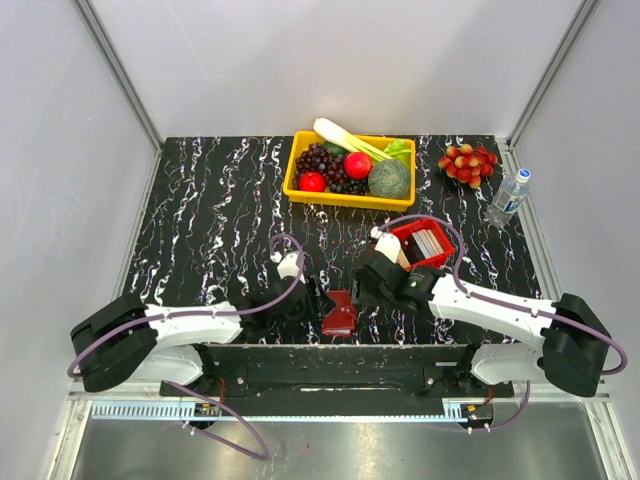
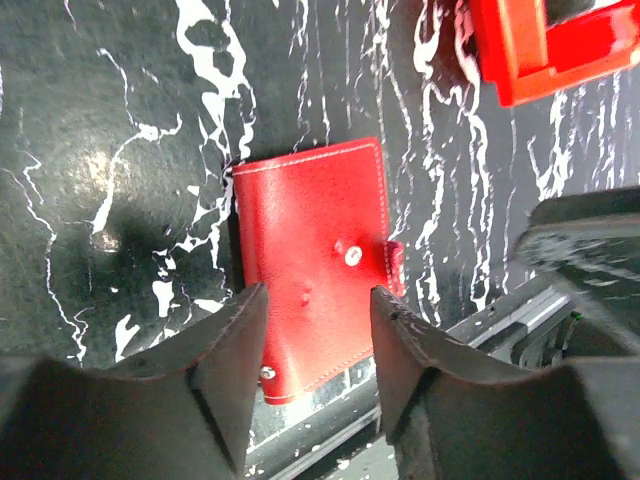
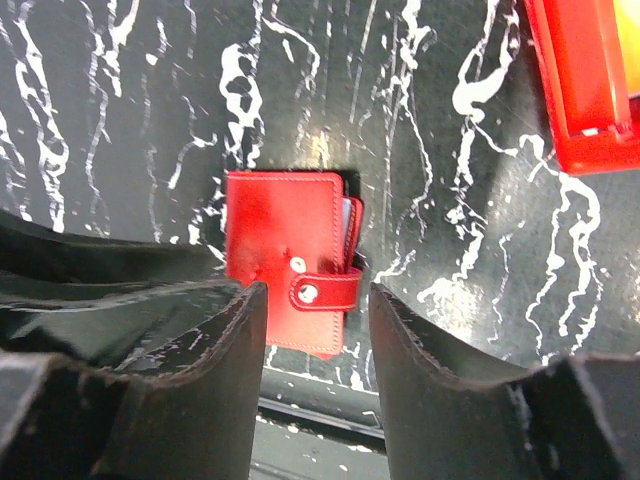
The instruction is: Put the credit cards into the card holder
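Observation:
A red leather card holder [image 1: 339,314] lies on the dark marbled table near its front edge, between both grippers. Its small strap [image 3: 328,292] with a metal snap reaches over the side onto the front in the right wrist view; whether it is fastened I cannot tell. A greyish edge shows inside the holder's side there, but no card is clearly visible. My left gripper is open just above the holder, its fingers apart with nothing held. To the right of the holder, my right gripper also stands open and empty.
Behind the right arm is a red basket [image 1: 452,257] with boxes in it. A yellow crate [image 1: 300,196] of produce stands at the back, with red fruit [image 1: 467,163] and a water bottle [image 1: 507,198] at the right. The table's left side is clear.

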